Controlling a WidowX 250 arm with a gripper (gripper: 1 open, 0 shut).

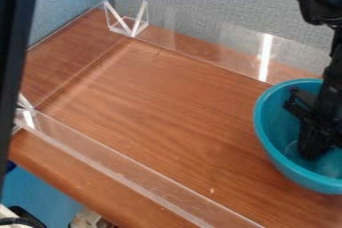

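Note:
A blue bowl [278,152] sits on the wooden table at the right edge of the view. My black gripper [310,140] is down inside the bowl, its fingers low near the bowl's floor. It looks shut; whether anything is between the fingers is hidden by the dark gripper.
The wooden table [160,102] is clear left of the bowl. Clear acrylic walls [201,42] run along its back and front, with white bracket pieces at the back left. Something dark blocks the view at the far left.

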